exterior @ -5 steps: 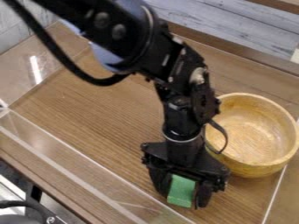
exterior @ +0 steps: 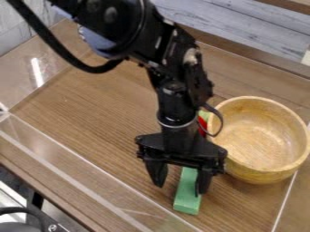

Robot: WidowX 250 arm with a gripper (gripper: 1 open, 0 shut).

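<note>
My black gripper (exterior: 179, 172) stands open, pointing down at the lower middle of the camera view, over the upper end of a green rectangular block (exterior: 188, 201) lying on the wooden table. Nothing shows held between the fingers, though the upper end of the block is partly hidden behind them.
A large tan bowl (exterior: 271, 136) sits right of the gripper. A small red object (exterior: 204, 124) shows behind the arm, mostly hidden. The wooden table (exterior: 85, 118) is clear on the left. A dark metal edge and cable lie at the bottom left.
My gripper has moved up and back from the green block, uncovering more of it. The block appears to lie in the same place.
</note>
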